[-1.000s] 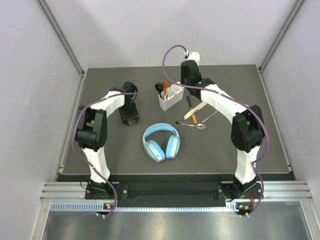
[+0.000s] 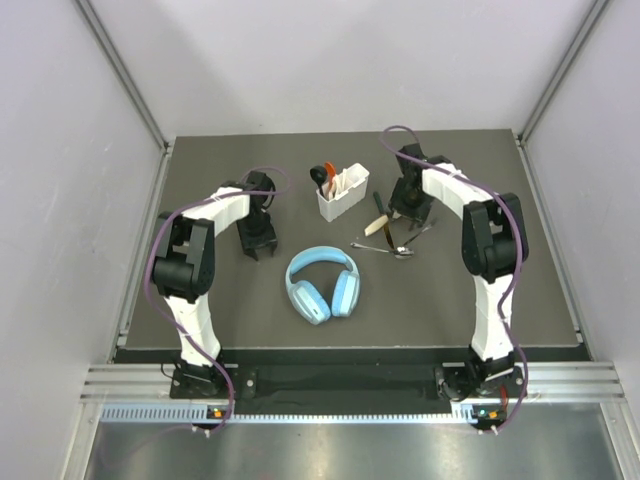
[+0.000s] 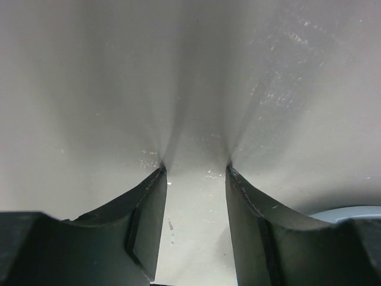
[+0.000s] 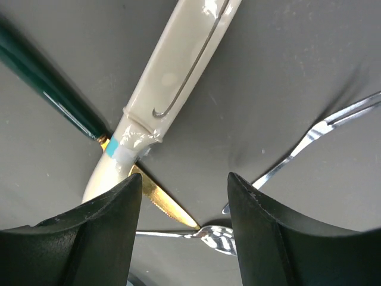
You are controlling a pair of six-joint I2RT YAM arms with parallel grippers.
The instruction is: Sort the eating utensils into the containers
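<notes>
A white container (image 2: 346,200) holding several utensils stands at the back centre. To its right lie loose utensils: a pale cream piece (image 4: 166,77), a green-handled knife (image 4: 71,107) with a gold blade, a fork (image 4: 303,143) and a spoon (image 4: 214,237). My right gripper is open low over these, with the cream piece, blade and spoon beyond and between its fingertips. My left gripper is open over bare table at the left, nothing between its fingers.
Light blue headphones (image 2: 346,292) lie at the front centre, and their edge shows at the lower right of the left wrist view. The table is bare around the left gripper.
The right arm has moved from beside the container rightward and down over the loose utensils. The left arm stays in place.
</notes>
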